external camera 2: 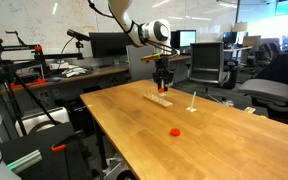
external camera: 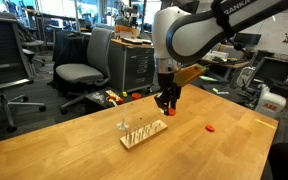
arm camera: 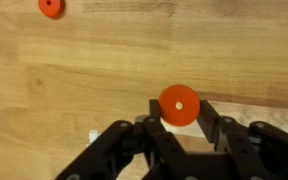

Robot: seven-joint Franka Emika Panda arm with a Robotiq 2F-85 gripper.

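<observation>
My gripper [external camera: 169,101] is shut on a round orange-red piece [arm camera: 179,104], which shows between the fingertips in the wrist view. In exterior view 1 this piece hangs just above the right end of a pale wooden rack [external camera: 144,136] with several upright pegs. Part of the rack shows below the piece in the wrist view; the fingers hide the rest of it. A second round red piece [external camera: 210,128] lies on the table to the right, and it also appears at the top left of the wrist view.
A small white upright item [external camera: 123,125] stands on the table [external camera: 54,145] behind the rack's left end. Wide bare tabletop lies to the left and in front. Office chairs [external camera: 84,70] stand beyond the table's edge.
</observation>
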